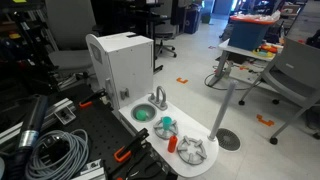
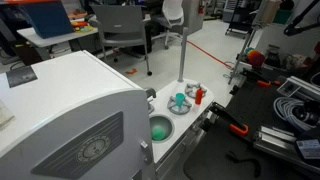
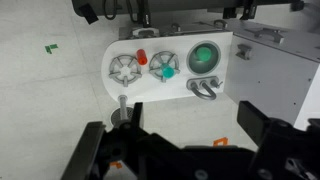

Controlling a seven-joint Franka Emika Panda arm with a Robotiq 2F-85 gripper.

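Note:
In the wrist view my gripper spans the lower part of the picture, its dark fingers spread apart and nothing visible between them. It looks down on a white toy kitchen top (image 3: pixel 138 90). A small red bottle (image 3: pixel 141 57) stands between the two grey burners, and a teal cup (image 3: pixel 168 72) rests on one burner (image 3: pixel 162 64). The other burner (image 3: pixel 125 69) is bare. Inside the round metal sink (image 2: pixel 168 131) lies a green item (image 2: pixel 158 132). Exterior view 1 also shows the red bottle (image 1: pixel 172 144) and teal cup (image 1: pixel 167 122), both clear of the gripper.
Next to the sink rises a faucet (image 1: pixel 162 92). A white cabinet (image 1: pixel 128 68) adjoins the kitchen top, and a grey post (image 1: pixel 222 110) stands along its edge. Orange-handled clamps (image 1: pixel 130 148) and coiled cable (image 1: pixel 58 155) occupy the dark table side.

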